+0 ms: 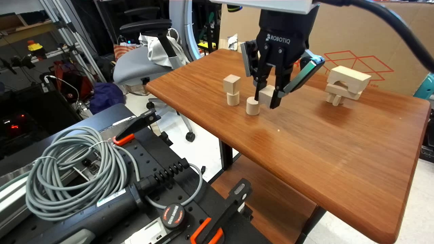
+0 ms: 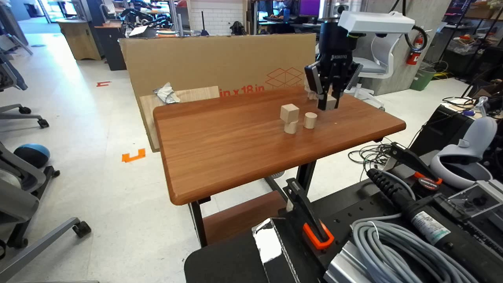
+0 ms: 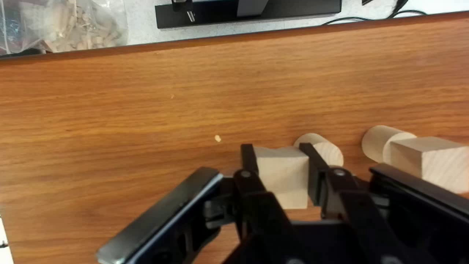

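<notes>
Between the fingers of my gripper is a pale wooden block (image 3: 283,176), and the fingers are shut on it. In exterior view 1 the held block (image 1: 266,95) hangs above the table, close to a lone upright wooden cylinder (image 1: 252,106). That cylinder (image 3: 323,147) shows just beyond the right finger in the wrist view. To its left in exterior view 1, a wooden cube (image 1: 232,83) rests on a second cylinder (image 1: 233,99). The block's left and right sides are gripped by the fingers.
A stack of wooden pieces topped by an arched block (image 1: 348,78) stands toward the back right of the table (image 1: 325,162). Behind it rises a cardboard sheet (image 1: 398,44). Much of the table is bare. A bag of wooden pieces (image 3: 83,26) lies beyond the edge.
</notes>
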